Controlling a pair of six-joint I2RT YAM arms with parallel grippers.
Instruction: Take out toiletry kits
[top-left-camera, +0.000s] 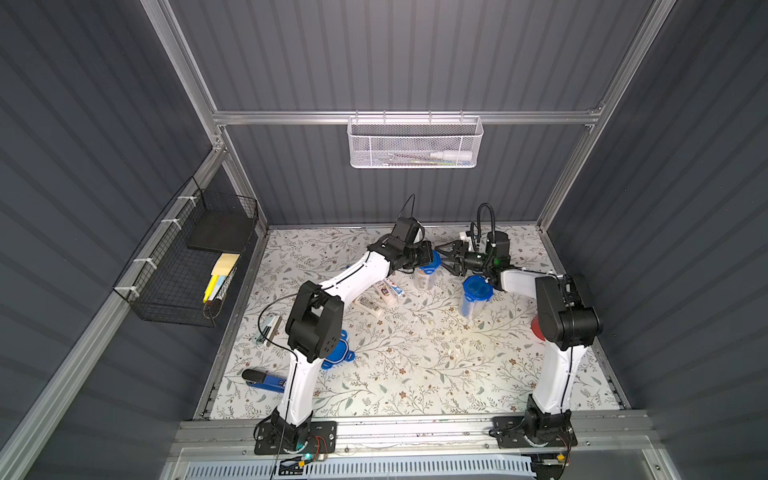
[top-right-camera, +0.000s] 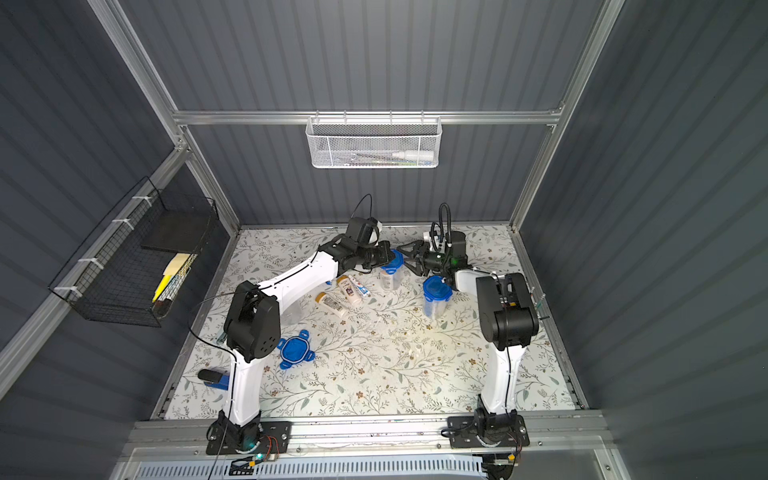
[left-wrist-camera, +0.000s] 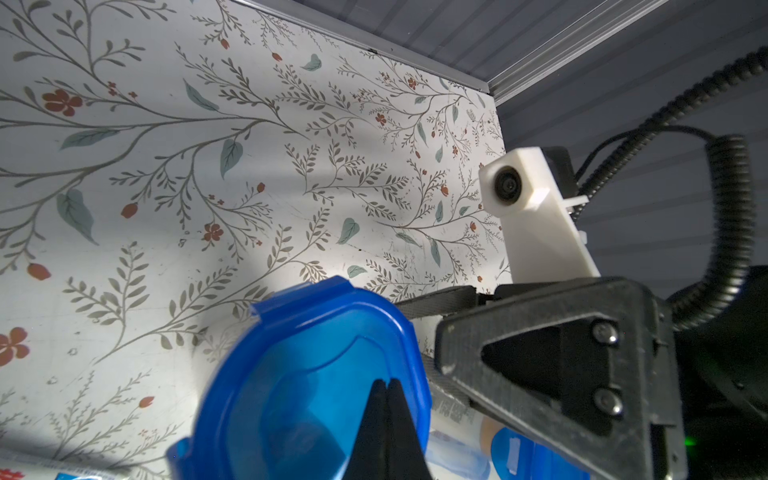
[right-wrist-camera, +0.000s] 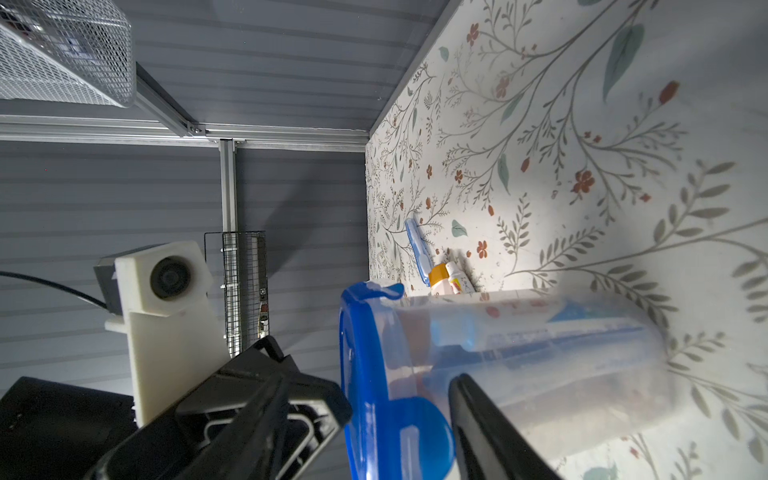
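Note:
A clear container with a blue lid (top-left-camera: 429, 264) stands at the back middle, toiletries showing through it in the right wrist view. My left gripper is shut over the lid's top (left-wrist-camera: 320, 376); nothing is clearly between its fingers. My right gripper is part open at the lid's rim, fingers either side of it; whether they touch cannot be told. Loose tubes (top-left-camera: 387, 296) lie left of the container. A second blue-lidded container (top-right-camera: 437, 296) stands nearer the front right. A separate blue lid (top-right-camera: 294, 349) lies at the front left.
A white mesh basket (top-left-camera: 414, 144) hangs on the back wall; a black wire basket (top-left-camera: 168, 264) hangs on the left. A blue object (top-left-camera: 268, 382) lies at the front left corner. The front middle of the table is clear.

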